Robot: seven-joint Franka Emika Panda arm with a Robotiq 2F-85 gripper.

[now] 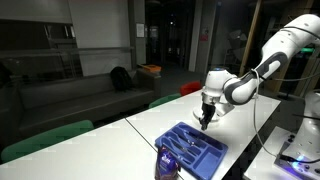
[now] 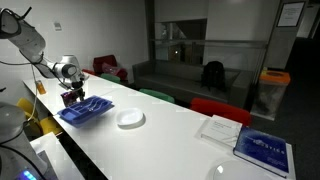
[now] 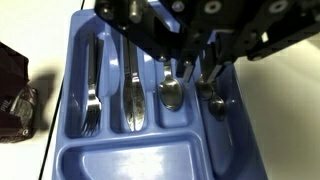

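Observation:
A blue cutlery tray (image 3: 130,160) fills most of the wrist view, and from outside it appears as a blue tray (image 1: 194,150) on the white table. My gripper is low over its right side, its fingers close together. It is empty above a spoon (image 3: 205,88), whose bowl shows just below the fingertips. Another spoon (image 3: 217,107) lies in the right-hand compartment. In neighbouring compartments rest a fork (image 3: 92,100), knives (image 3: 133,95) and a single spoon (image 3: 171,94).
A dark box-like object (image 3: 15,95) stands left of the tray. A white round dish (image 2: 130,118) sits farther along the table, with free white surface around it. Chairs and a sofa (image 1: 80,110) are beyond the table.

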